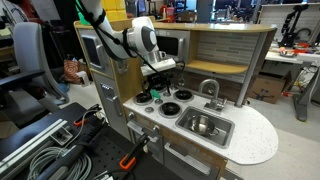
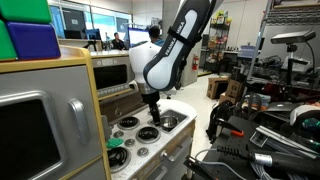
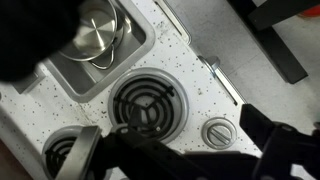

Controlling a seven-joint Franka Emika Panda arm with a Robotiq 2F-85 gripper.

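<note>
My gripper hangs over the stove top of a toy kitchen, pointing down, with nothing seen between its fingers. In the wrist view its dark fingers stand wide apart along the lower edge, over a coil burner. A small green object sits among the burners in the first exterior view. The second exterior view shows a green item beside the nearest burner. A shiny metal pot lies in the sink, partly covered by a dark blur.
A faucet rises behind the sink. The white counter to its right is bare. Above the back of the stove runs a wooden shelf; a silver cabinet stands at the left. A round knob lies near the counter's front edge.
</note>
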